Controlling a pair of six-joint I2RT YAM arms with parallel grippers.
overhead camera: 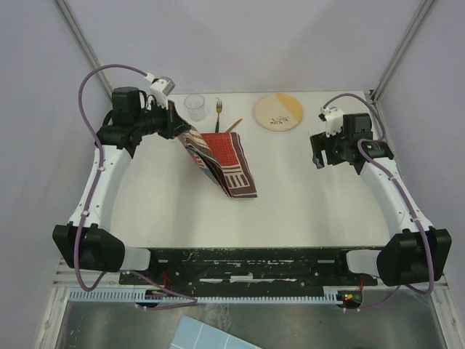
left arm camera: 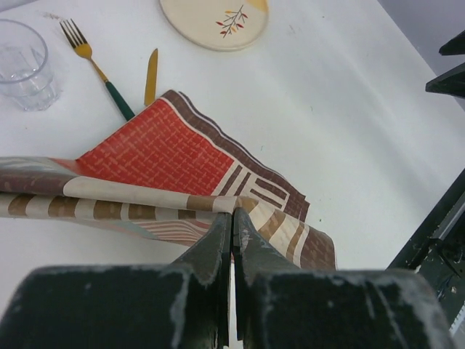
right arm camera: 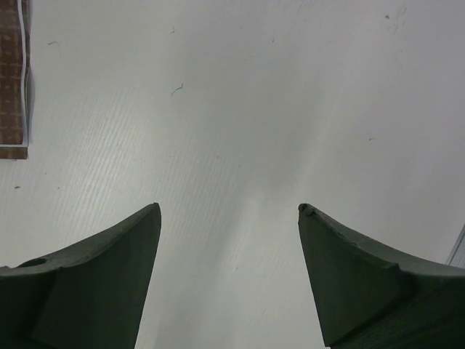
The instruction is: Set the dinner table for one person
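A red cloth placemat (overhead camera: 227, 150) with brown and cream stripes has its left side lifted off the white table, drooping in folds from my left gripper (overhead camera: 180, 132), which is shut on its edge. In the left wrist view the striped edge (left arm camera: 156, 203) runs into the shut fingertips, while the red part rests on the table. My right gripper (overhead camera: 320, 150) stands open and empty over the right of the table. Along the back lie a round plate (overhead camera: 278, 112) with a plant print, a fork (overhead camera: 218, 115), a knife (overhead camera: 233, 126) and a clear glass (overhead camera: 195, 107).
The knife's lower end and the fork's green handle lie close to the cloth's back edge in the left wrist view. Bare table (overhead camera: 312, 207) spreads across the right and front. A black strip (overhead camera: 247, 273) borders the front.
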